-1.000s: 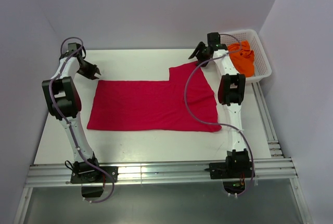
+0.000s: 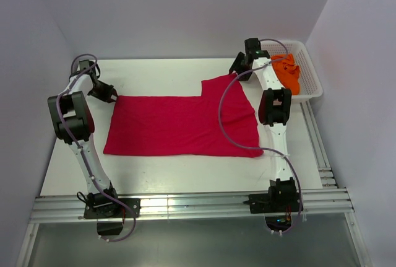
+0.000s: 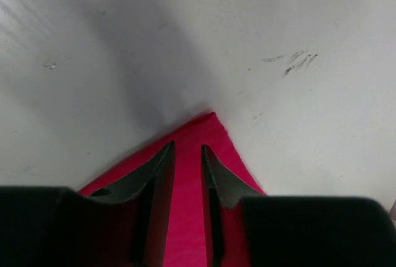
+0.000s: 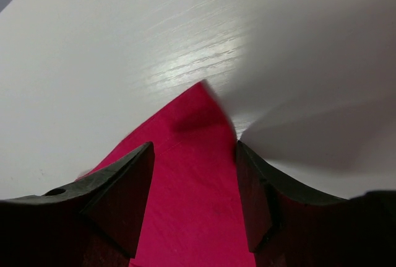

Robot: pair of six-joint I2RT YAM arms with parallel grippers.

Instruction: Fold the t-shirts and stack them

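Note:
A red T-shirt [image 2: 179, 124] lies folded in half lengthwise on the white table. At its top-left corner, my left gripper [image 2: 112, 96] has its fingers close together on the red fabric [image 3: 210, 131], the corner tip showing just beyond them. My right gripper [image 2: 238, 71] stands part open over the other upper corner [image 4: 198, 100], one finger at the fabric's edge and red cloth visible between the fingertips.
A white basket [image 2: 312, 78] holding orange cloth [image 2: 288, 72] stands at the back right, beside the right arm. Bare table [image 2: 161, 174] shows along the front and back. Walls border the back and sides.
My left gripper has moved down onto the shirt's top-left corner. My right gripper has shifted slightly over the upper-right corner. The shirt looks unchanged.

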